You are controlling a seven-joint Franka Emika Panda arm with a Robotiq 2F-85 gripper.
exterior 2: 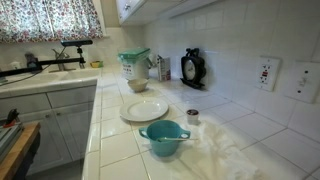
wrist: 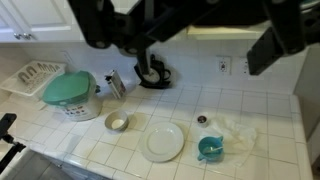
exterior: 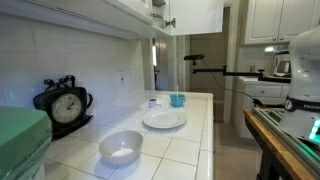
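Note:
High above the counter, my gripper stands open in the wrist view, its dark fingers wide apart and nothing between them. Below it lie a white plate (wrist: 161,141) and, to the right, a teal two-handled pot (wrist: 210,148). A small grey bowl (wrist: 117,121) is left of the plate. Near the wall a small white container with a dark lid (wrist: 202,121) stands beside a crumpled white cloth (wrist: 236,133). In the second exterior view, the pot (exterior 2: 165,138) has a thin utensil or handle showing inside.
A white bin with a green lid (wrist: 68,90) and a black clock (wrist: 155,75) stand along the back wall. A white rack (wrist: 33,72) sits at the far left. Upper cabinets (exterior: 100,14) overhang the counter. Bare white tiles (exterior: 186,150) surround the plate.

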